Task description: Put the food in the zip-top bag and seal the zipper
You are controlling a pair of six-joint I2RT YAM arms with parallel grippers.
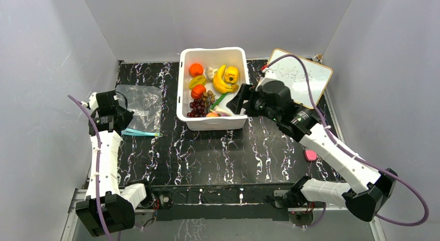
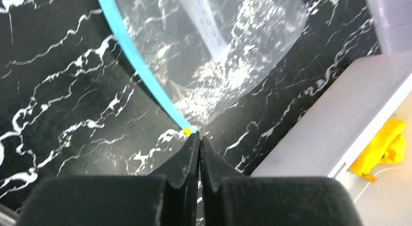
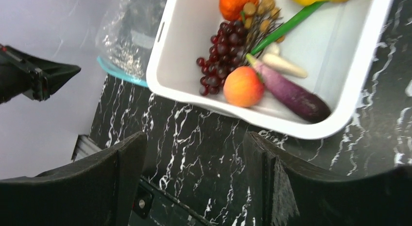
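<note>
The clear zip-top bag lies flat and empty on the left of the table, its blue zipper edge ending in a yellow tab. In the left wrist view my left gripper is shut, its fingertips together with nothing between them; the zipper end appears just beyond the tips. Toy food fills part of the white bin: grapes, a peach, an eggplant, bananas and a yellow pepper. Over the bin's front right corner, my right gripper stands open and empty.
The white bin occupies the back middle, close to the bag's right side. A whiteboard leans at the back right, and a pink object lies at the right. The table's front middle is clear.
</note>
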